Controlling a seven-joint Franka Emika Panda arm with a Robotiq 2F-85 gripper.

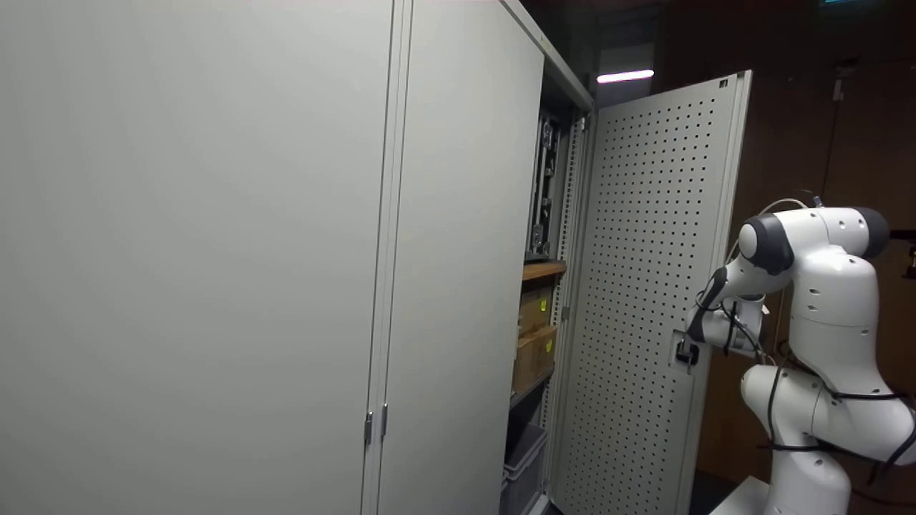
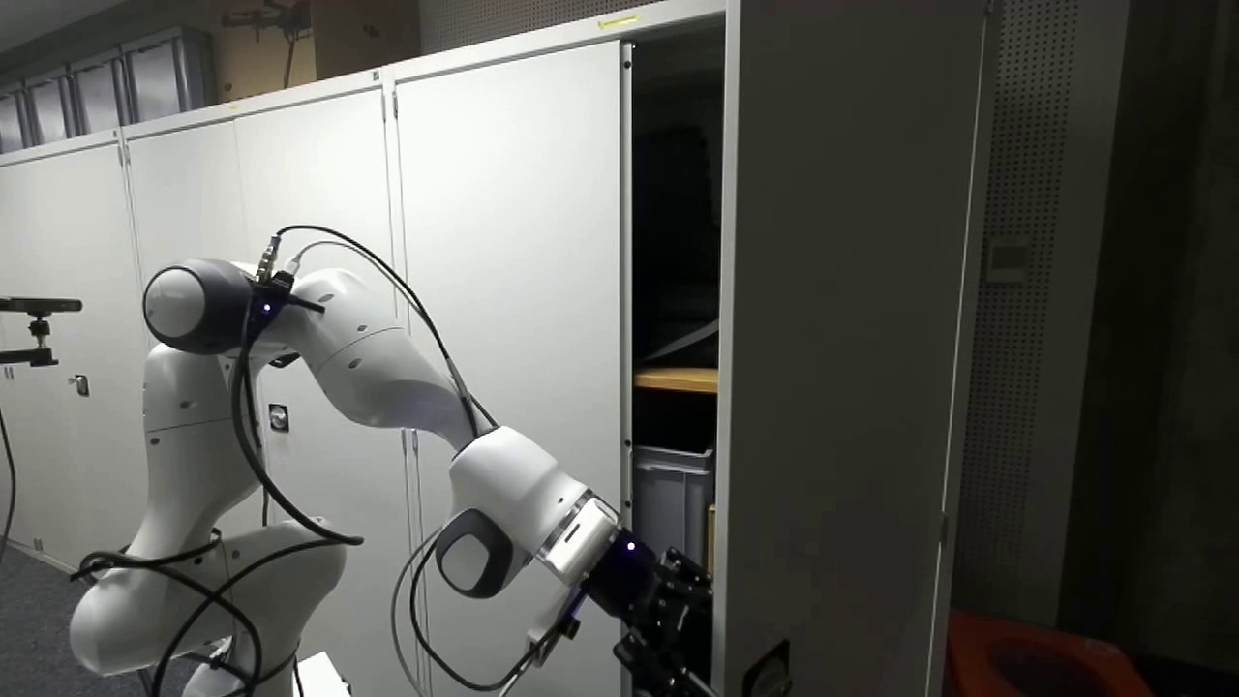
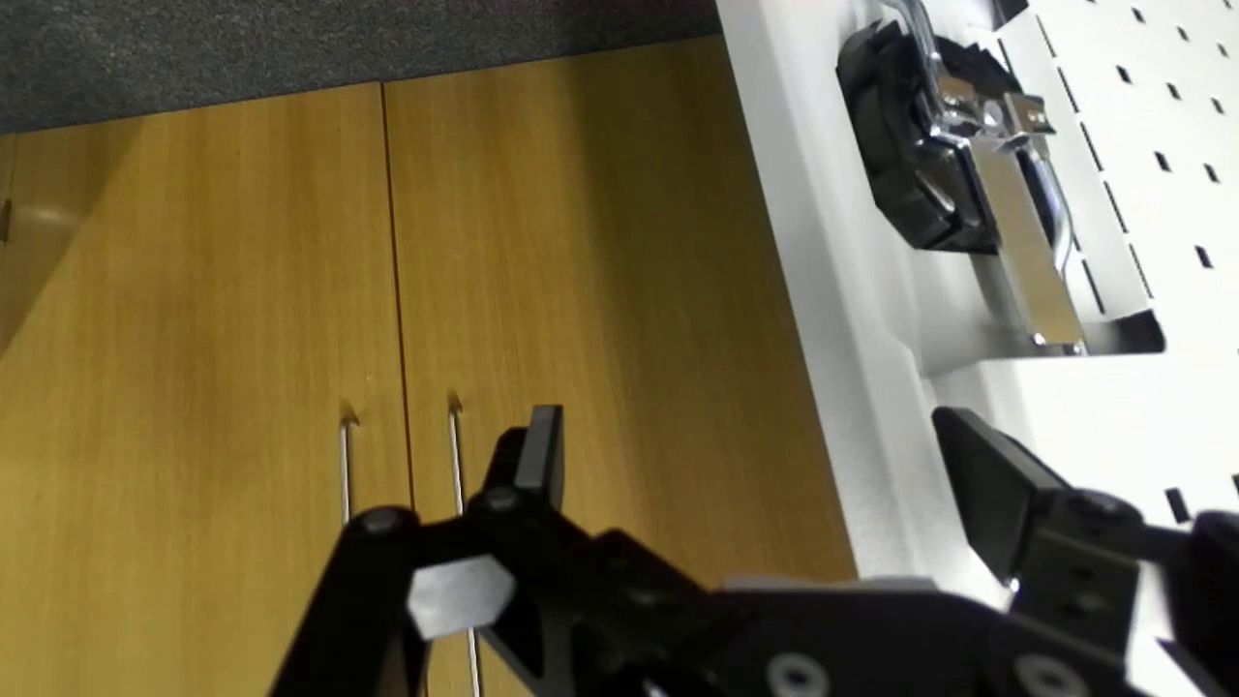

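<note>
The grey cabinet door (image 1: 648, 223) stands ajar, its perforated inner face showing in the first exterior view. From the second exterior view, its plain outer face (image 2: 848, 302) appears at the right. My gripper is open, with one finger on each side of the door's edge (image 3: 801, 209) in the wrist view; whether either touches the metal I cannot tell. A black lock mechanism (image 3: 923, 145) with metal rods sits on the inner face close to the right finger. In the second exterior view the gripper (image 2: 674, 633) is partly hidden by the door edge.
Inside the cabinet are a wooden shelf (image 2: 676, 379), cardboard boxes (image 1: 534, 356) and grey bins (image 2: 671, 511). The neighbouring door (image 2: 511, 290) is shut. Wooden cupboards (image 3: 256, 314) stand opposite. An orange object (image 2: 1045, 662) lies beyond the door.
</note>
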